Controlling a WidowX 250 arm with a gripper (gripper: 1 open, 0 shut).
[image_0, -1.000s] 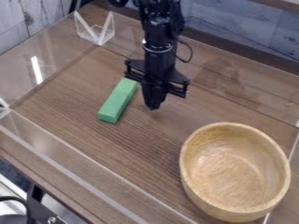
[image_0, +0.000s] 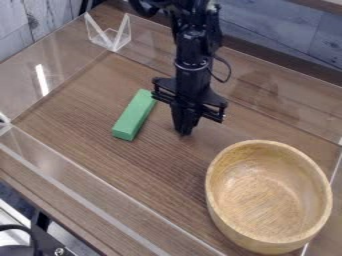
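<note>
The black robot arm reaches down from the top centre of the camera view, and its gripper (image_0: 181, 122) points at the wooden surface, its tips low over or on it, shut with nothing visible between them. Just left of it a green rectangular block (image_0: 134, 115) lies flat, tilted diagonally, apart from the fingertips.
A large light wooden bowl (image_0: 267, 195) fills the lower right. The table (image_0: 107, 175) is bare at left and lower centre, bounded by walls at the back and left. Clear plastic pieces sit at the top left and left edge.
The gripper has shifted slightly right and down. The green block and bowl look unmoved.
</note>
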